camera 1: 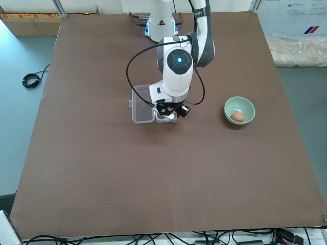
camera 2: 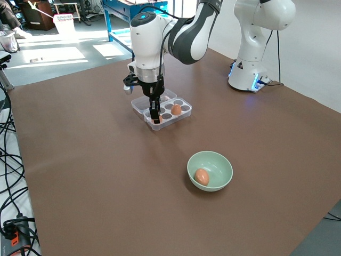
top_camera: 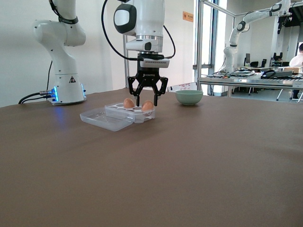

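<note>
A clear plastic egg box (camera 1: 142, 109) with its lid open sits near the arm's base, holding two brown eggs (top_camera: 129, 103) (camera 2: 176, 110) in its cavities. My black gripper (top_camera: 146, 101) points down at the box, fingers apart and low around the near egg's height; whether that egg is between them is unclear. A pale green bowl (camera 1: 239, 110) (camera 2: 209, 170) stands apart from the box, with one brown egg (camera 2: 202, 176) inside.
The brown table (camera 1: 166, 178) is clear apart from the box, bowl and robot base (camera 2: 246, 75). Cables lie along the table's outer edge on the floor side.
</note>
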